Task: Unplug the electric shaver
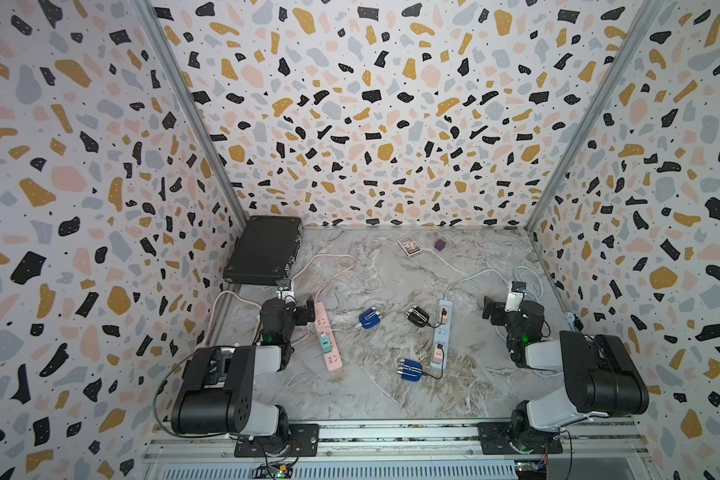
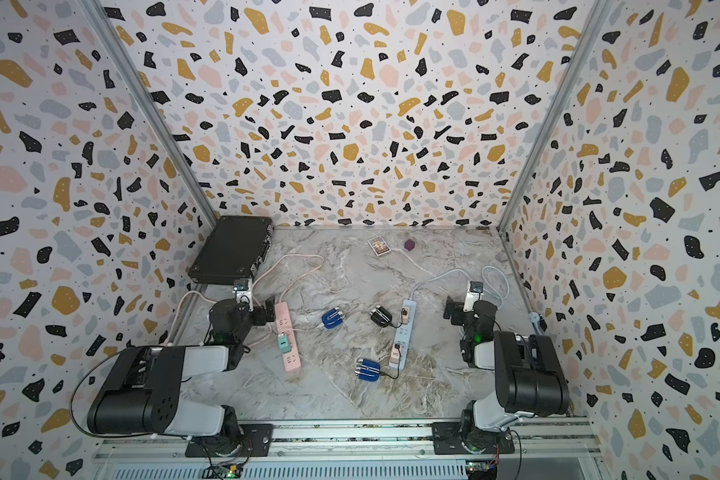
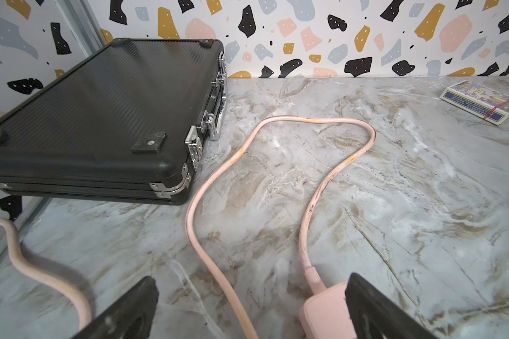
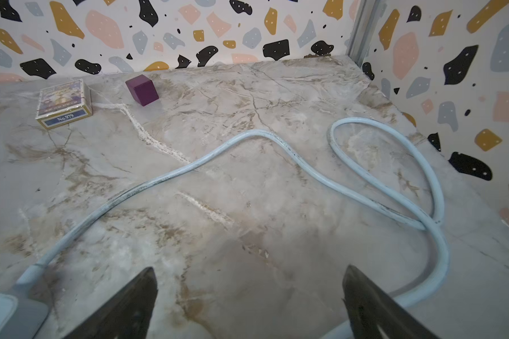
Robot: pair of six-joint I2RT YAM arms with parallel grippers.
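The pale blue power strip (image 1: 445, 328) carries a pinkish plug near each end. A cord joins its far plug (image 2: 405, 315) to a small black device (image 1: 417, 317); another cord joins its near plug (image 1: 437, 354) to a blue device (image 1: 409, 369). Which device is the electric shaver, I cannot tell. A second blue device (image 1: 369, 317) lies by the pink power strip (image 1: 333, 360), which bears a teal plug (image 1: 325, 342). My left gripper is open and empty, beside the pink strip's far end. Right of the blue strip, my right gripper stands open, holding nothing.
At the back left lies a black case (image 3: 113, 107). A card box (image 4: 65, 103) and a purple cube (image 4: 142, 89) sit near the back wall. The pink cord (image 3: 209, 180) and pale blue cord (image 4: 299, 161) loop over the marble table. Table with the cords, card box and purple cube on it separates the strips' far ends from the back wall.
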